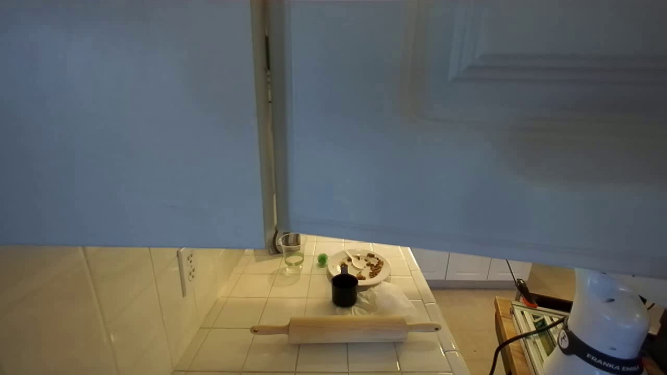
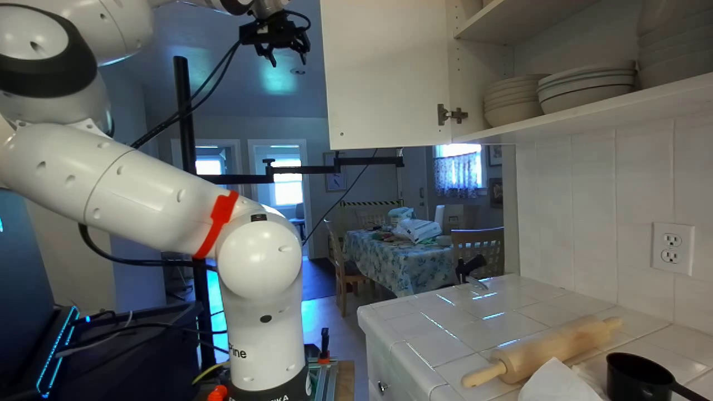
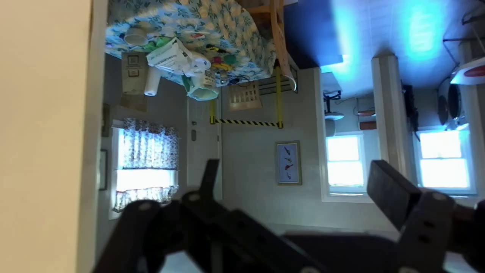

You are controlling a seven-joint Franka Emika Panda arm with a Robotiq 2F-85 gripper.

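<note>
High up in exterior view 2, my gripper [image 2: 288, 61] hangs in the air left of the white cabinet door [image 2: 387, 73], apart from it. Its two dark fingers [image 3: 393, 193] stand wide open in the wrist view, with nothing between them. The door stands swung out from the cabinet, and its pale face fills the left side of the wrist view. On the shelf [image 2: 601, 103] behind it are stacked white bowls [image 2: 588, 83]. In exterior view 1 the door [image 1: 469, 156] hides my gripper and most of the arm.
Below, the tiled counter [image 1: 237, 344] holds a rolling pin [image 1: 347, 329], a black measuring cup [image 1: 344, 290], crumpled white paper [image 1: 387, 300], a plate [image 1: 334, 275] with food and a spoon, a green ball [image 1: 322, 260] and a clear cup [image 1: 292, 256]. Several bowls fill the shelf's visible part.
</note>
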